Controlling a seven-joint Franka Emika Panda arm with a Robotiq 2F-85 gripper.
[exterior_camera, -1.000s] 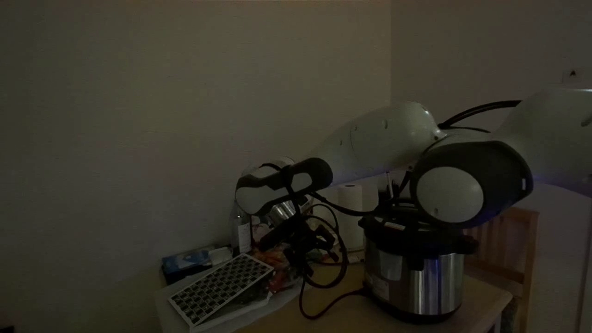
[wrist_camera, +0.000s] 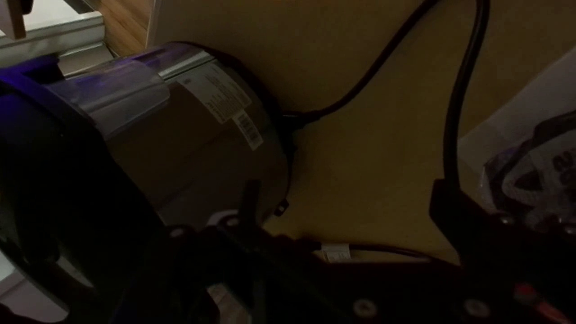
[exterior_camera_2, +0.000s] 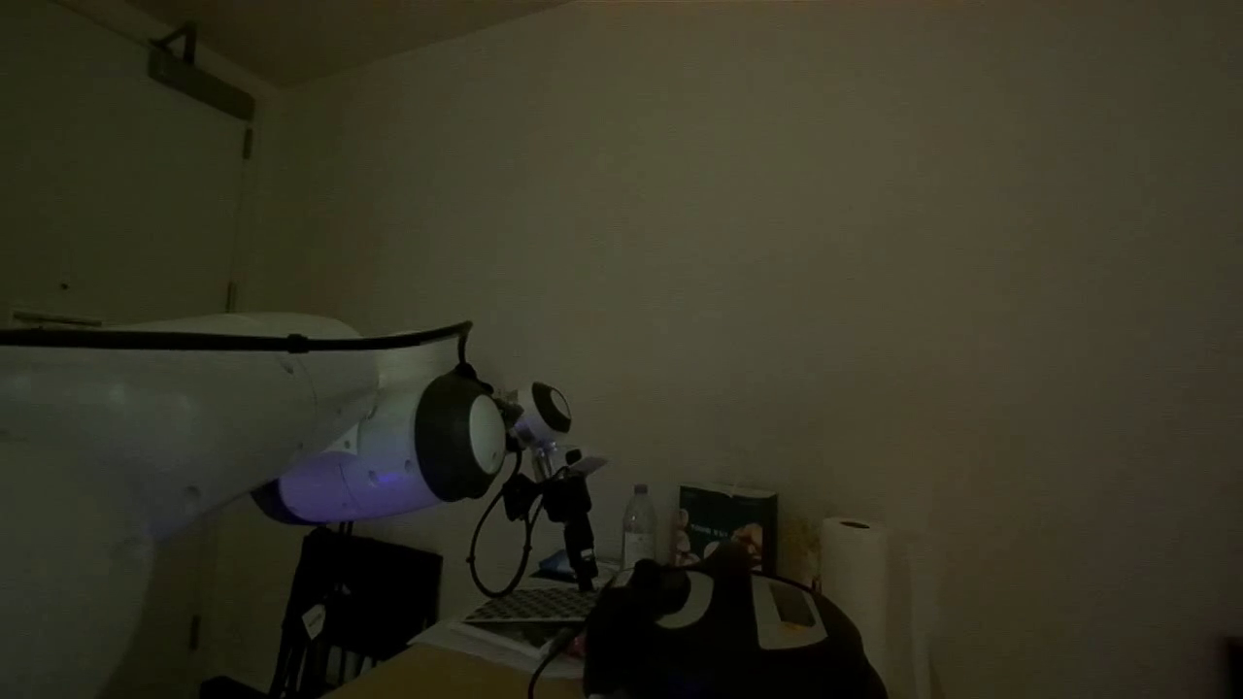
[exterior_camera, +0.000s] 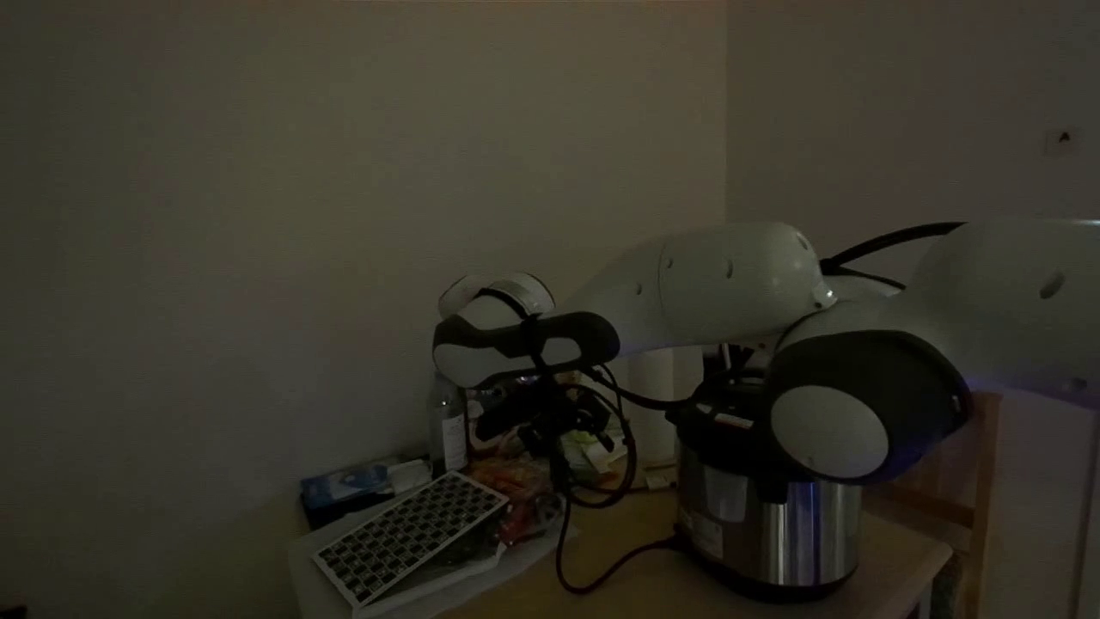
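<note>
The scene is dim. My gripper is open in the wrist view, its two dark fingers wide apart with tabletop and black cord seen between them. In exterior view 1 the gripper (exterior_camera: pixel 565 418) hangs above the table, left of a steel pressure cooker (exterior_camera: pixel 768 526) with a black lid. The cooker's labelled side (wrist_camera: pixel 200 129) fills the left of the wrist view. From its base a black power cord (wrist_camera: pixel 372 75) runs across the table. In exterior view 2 the gripper (exterior_camera_2: pixel 580 559) appears behind the cooker's black lid (exterior_camera_2: pixel 722 635).
A white-framed grid tray (exterior_camera: pixel 412 536) and plastic-wrapped packages (exterior_camera: pixel 526 500) lie left on the table. Behind stand a clear bottle (exterior_camera_2: pixel 638 530), a dark green box (exterior_camera_2: pixel 728 524) and a paper roll (exterior_camera_2: pixel 854 582). Bare tabletop (exterior_camera: pixel 608 573) shows between tray and cooker.
The arm's elbow has come down closer to the cooker's lid. My gripper has risen slightly and tilted, while the table objects stay in place.
</note>
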